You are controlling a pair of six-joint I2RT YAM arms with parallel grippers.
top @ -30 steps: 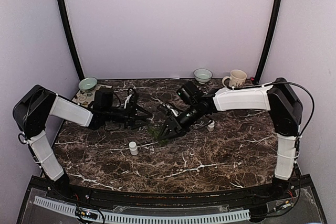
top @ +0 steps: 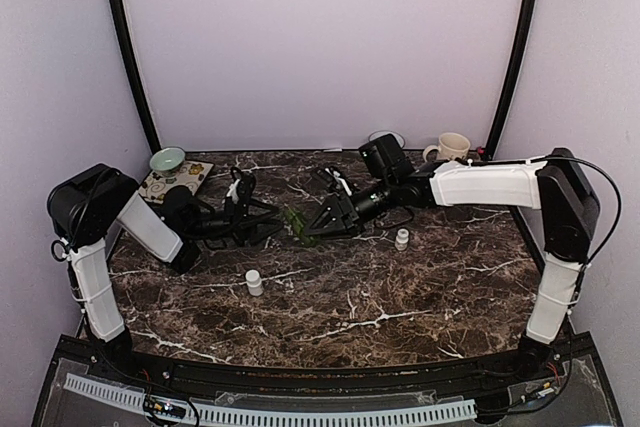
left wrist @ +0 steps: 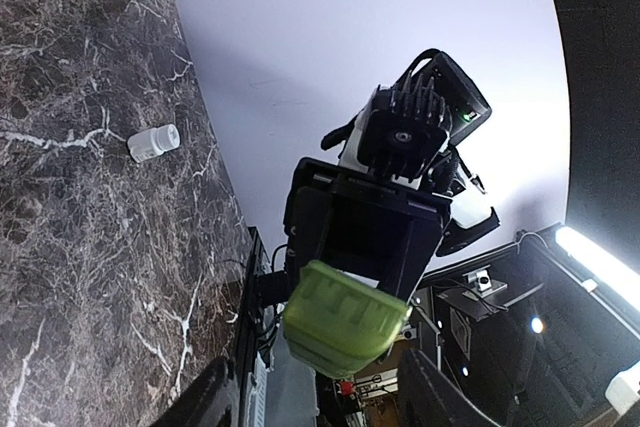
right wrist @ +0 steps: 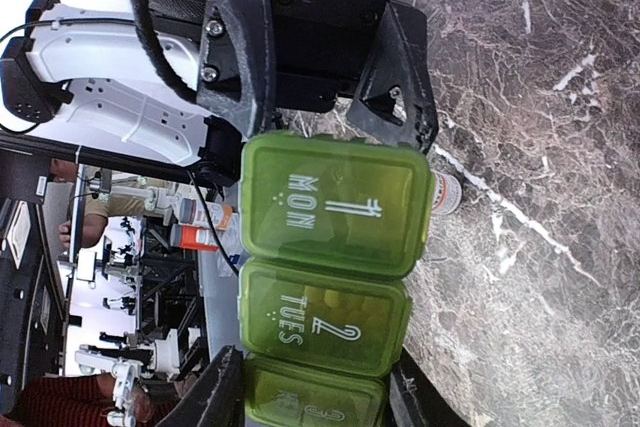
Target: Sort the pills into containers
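Observation:
In the right wrist view, a green translucent pill organizer (right wrist: 335, 205) shows lids marked MON, TUES and a third day. Yellowish pills show under the TUES lid. My right gripper is shut on the organizer and holds it above the table. Facing its MON end, my left gripper stands open, its fingers spread and nothing clasped between them. In the left wrist view the organizer's near end (left wrist: 342, 312) lies ahead of those fingers. One white bottle (top: 254, 283) stands left of centre on the table, another (top: 402, 239) to the right.
A pale bowl (top: 167, 159) sits on a patterned tray (top: 198, 178) at the back left. At the back right are a mug (top: 453, 145) and a bowl (top: 385, 135) partly hidden by my right arm. The front of the marble table (top: 330, 317) is mostly clear.
My right gripper has moved up in the top view, carrying the organizer. The left arm has shifted slightly while its gripper stays beside the organizer's end. The bottles have not moved.

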